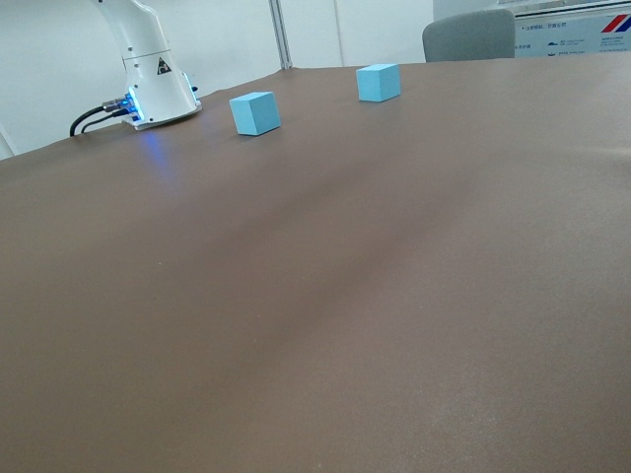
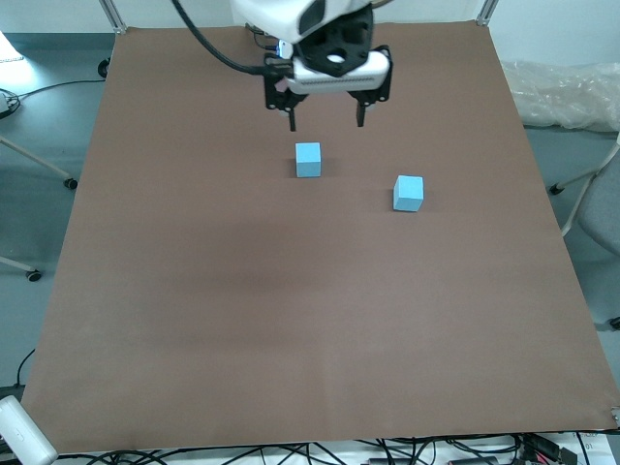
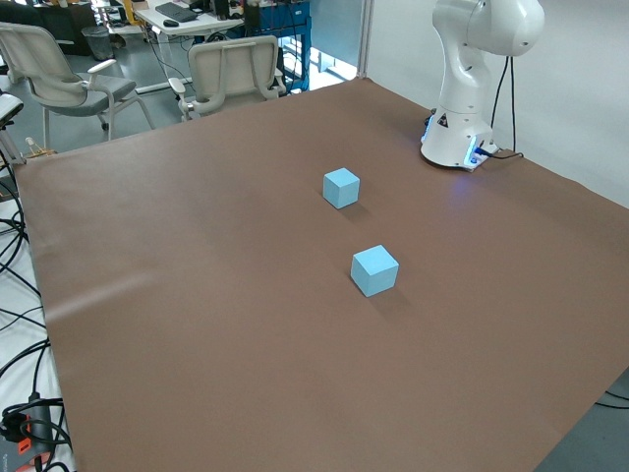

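Note:
Two light blue cubes rest apart on the brown table. In the left view one cube is nearer the arm and the other cube lies lower right; both also show in the top and right views. My gripper is above the table just beyond the upper cube in the left view, its two black fingers wide apart with nothing seen between them.
The table is otherwise bare. Cables run along one edge, and chairs stand around it. The white arm base stands by the wall in the right view.

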